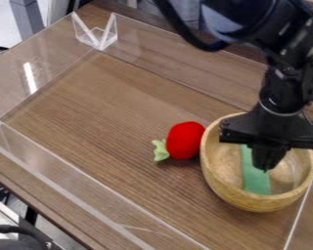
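Observation:
My black gripper (261, 134) hangs over the wooden bowl (257, 200) at the right, its fingers low at the bowl's back half. A green object (254, 178) lies inside the bowl, partly hidden by the gripper. The gripper looks shut, and I see nothing clearly held in it. A red tomato-like toy (184, 140) with a pale green top sits just left of the bowl.
A clear plastic bracket (97, 31) stands at the back left of the wooden table (87, 127). The table's middle and left are otherwise clear. Cables show beyond the left edge.

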